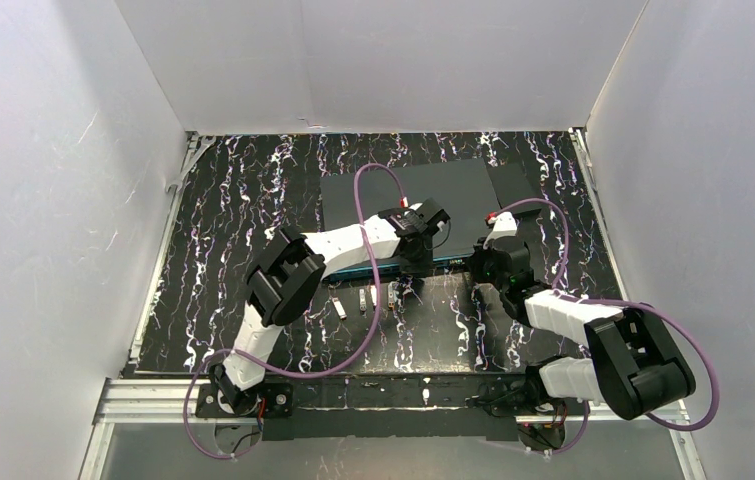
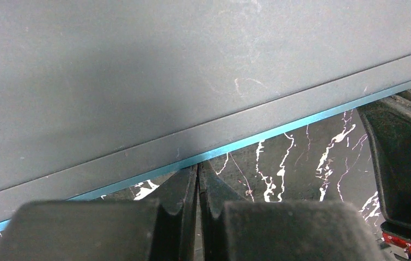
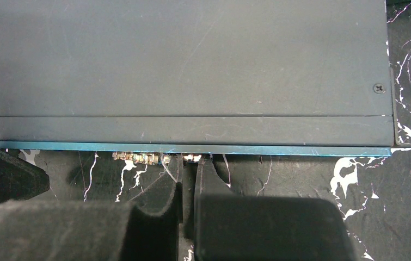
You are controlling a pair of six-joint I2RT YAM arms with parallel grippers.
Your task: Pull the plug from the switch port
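Observation:
The switch is a flat dark grey box with a blue front edge. My left gripper is shut at that edge, its fingertips together with nothing showing between them. My right gripper faces the front edge of the switch nearer its right end. Its two fingers stand a little apart, leaving a narrow gap. A row of metallic ports peeks out under the edge beside the left finger. A small shiny bit shows between the fingertips; whether it is a plug or a port, I cannot tell.
Several small white sticks lie on the black marbled table in front of the switch. A purple cable loops over the left arm, another purple cable along the right. The two grippers are close together at the front edge.

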